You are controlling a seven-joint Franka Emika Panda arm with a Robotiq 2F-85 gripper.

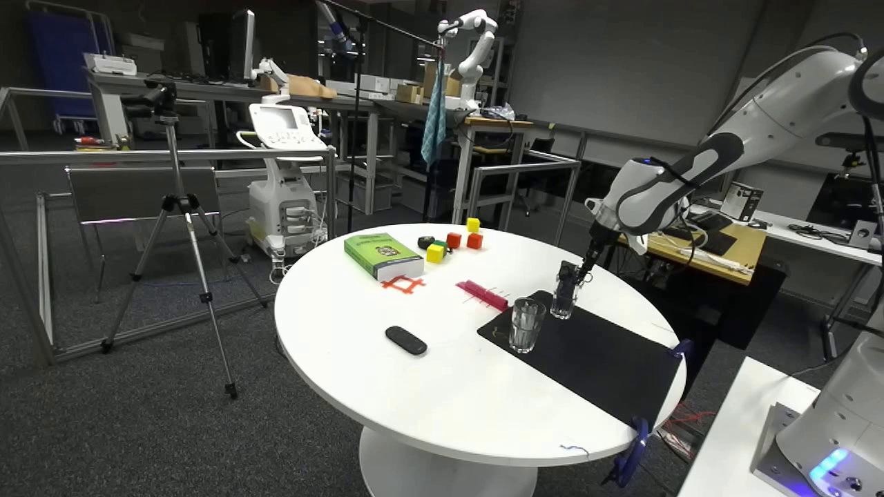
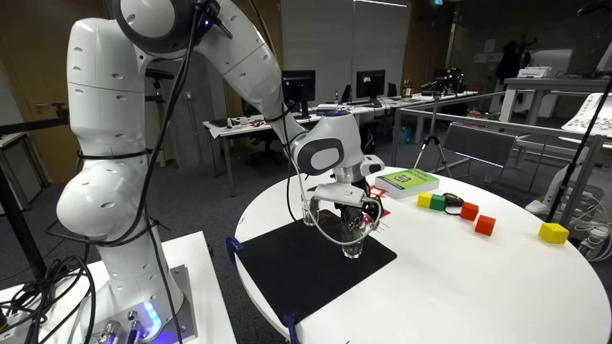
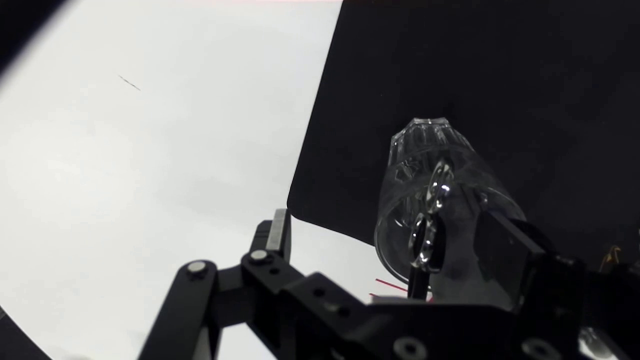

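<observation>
A clear glass (image 1: 563,307) stands on the black mat (image 1: 609,364) near its far corner. A dark item with shiny metal loops (image 3: 438,183) shows at this glass's mouth in the wrist view; what it is I cannot tell. My gripper is open over the glass, with one finger (image 3: 279,231) well clear of it on the left. The other finger (image 3: 501,246) overlaps the glass's right side; whether it touches I cannot tell. A second clear glass (image 1: 527,324) stands on the mat nearby, partly hidden behind the arm in exterior view 2.
A pinkish-red strip (image 1: 482,295) lies beside the mat. Farther off are a green book (image 1: 383,255), a red lattice piece (image 1: 403,284), several coloured blocks (image 1: 435,253) and a black remote-like object (image 1: 406,339). Blue clamps (image 1: 636,447) grip the table's edge. The table's front left is clear.
</observation>
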